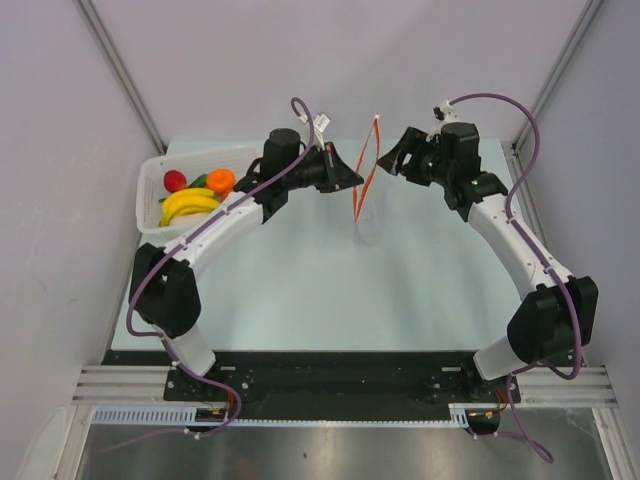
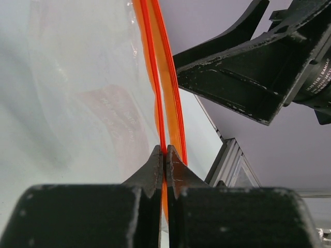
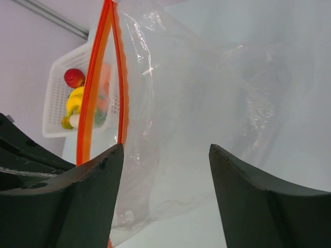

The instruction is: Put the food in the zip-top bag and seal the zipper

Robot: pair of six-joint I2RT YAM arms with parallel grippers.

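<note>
A clear zip top bag [image 3: 176, 103] with an orange zipper strip [image 1: 364, 170] is held up over the middle of the table. My left gripper [image 1: 352, 178] is shut on the zipper edge. My right gripper [image 1: 392, 160] stands part open at the bag's other side, its fingers [image 3: 98, 186] apart. The food, red fruit [image 1: 174, 180], bananas [image 1: 188, 200] and an orange fruit [image 1: 220, 181], lies in a white basket [image 1: 150, 188] at the left.
The white table [image 1: 310, 300] is clear in front of the grippers and to the right. Its front edge borders a dark rail.
</note>
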